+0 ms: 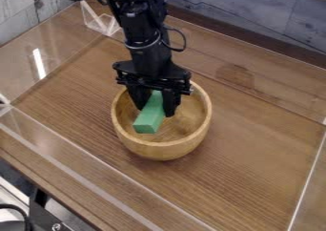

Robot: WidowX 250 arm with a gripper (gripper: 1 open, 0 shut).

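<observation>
A round tan wooden bowl (185, 138) sits on the wooden table. Over it, the black arm reaches down from the top, and its gripper (154, 95) is shut on a green block (149, 115), which hangs slanted inside the bowl's outline. Whether the block rests on the bowl's bottom cannot be told.
The wooden table (249, 168) is clear to the right and left of the bowl. A grey board wall (254, 15) runs along the back. Black cables (15, 211) lie off the table's edge at the lower left.
</observation>
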